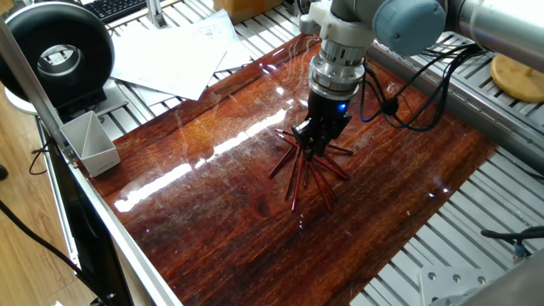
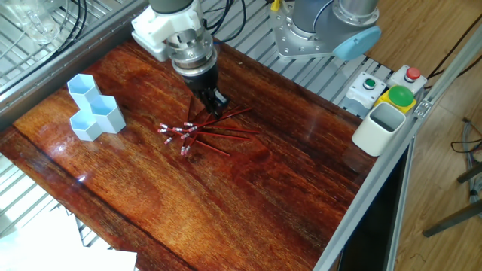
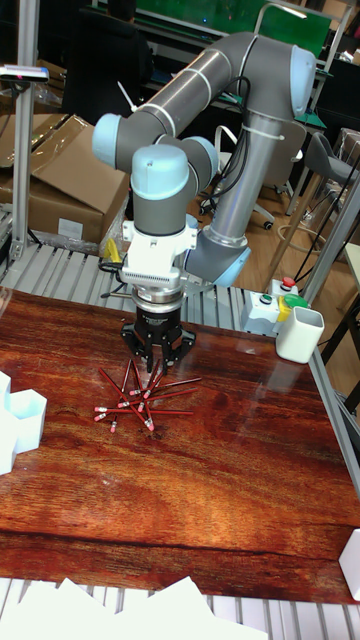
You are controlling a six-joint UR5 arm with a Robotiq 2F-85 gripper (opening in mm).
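Note:
Several thin dark red sticks with pale banded ends [image 2: 185, 129] lie crossed in a loose pile on the glossy wooden board. My black gripper [image 3: 158, 365] points down at the pile, its tips low over the back part of the sticks. From the opposite side, the gripper [image 1: 309, 155] covers the middle of the red sticks [image 1: 321, 189], which fan out around it. Whether the fingertips touch a stick is hidden, and the gap between the fingers is too small and dark to judge.
A white holder of three joined hexagonal cups [image 2: 96, 109] stands on the board to one side of the pile. A white square cup [image 2: 378, 129] is at the opposite edge near the button boxes [image 2: 367, 86]. Much of the wooden board [image 2: 226, 203] is clear.

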